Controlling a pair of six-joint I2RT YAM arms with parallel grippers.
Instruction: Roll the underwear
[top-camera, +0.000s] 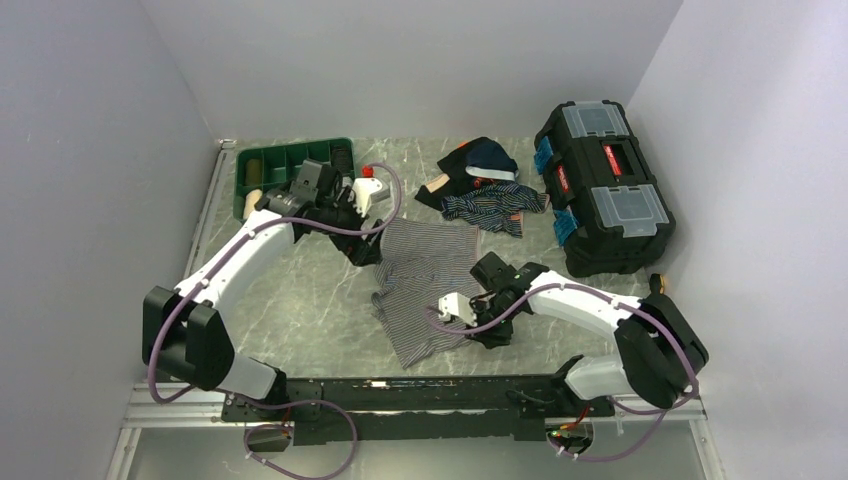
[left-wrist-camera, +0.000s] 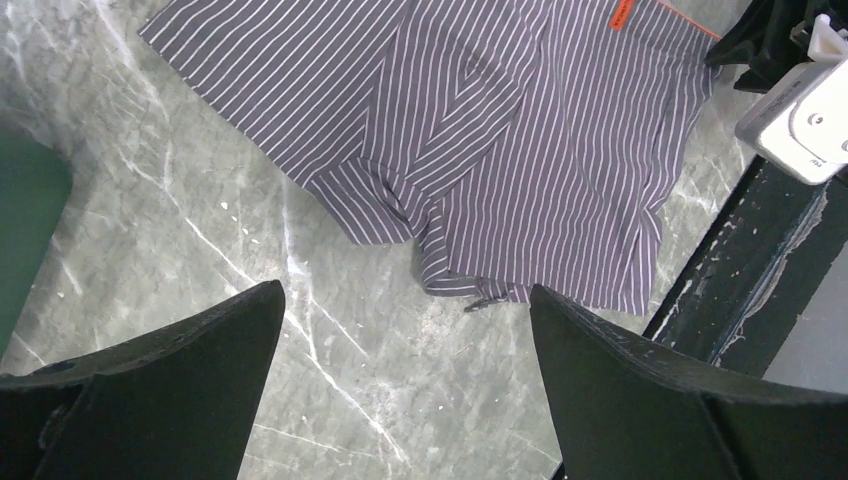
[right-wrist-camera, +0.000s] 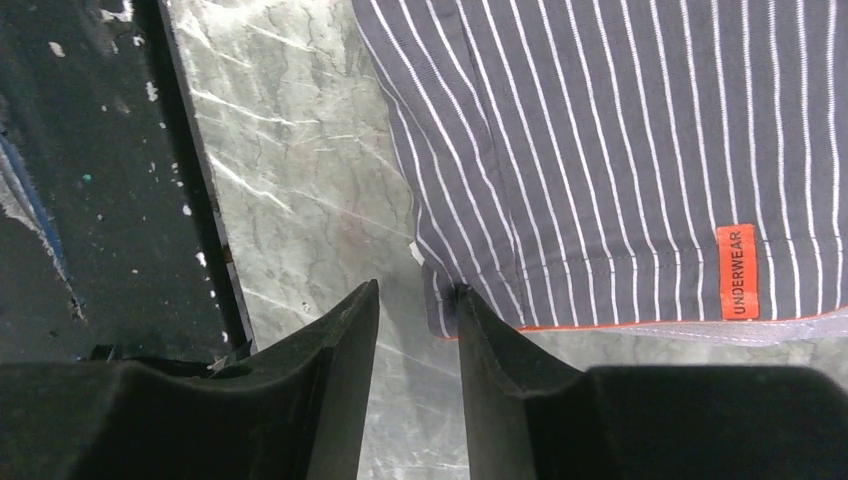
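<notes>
Grey striped underwear (top-camera: 420, 270) lies spread and rumpled on the marble table; in the right wrist view its orange label (right-wrist-camera: 738, 270) faces up near the waistband edge. My left gripper hangs open over bare table beside the cloth's upper left, nothing between its fingers. My right gripper is part open and low at a corner of the underwear, one fingertip at the creased edge; whether cloth is between the fingers I cannot tell.
A green divided bin (top-camera: 290, 155) with rolled items is at the back left. Dark clothes (top-camera: 485, 205) lie at the back. Black toolboxes (top-camera: 605, 170) stand at the right. The front-left table is clear.
</notes>
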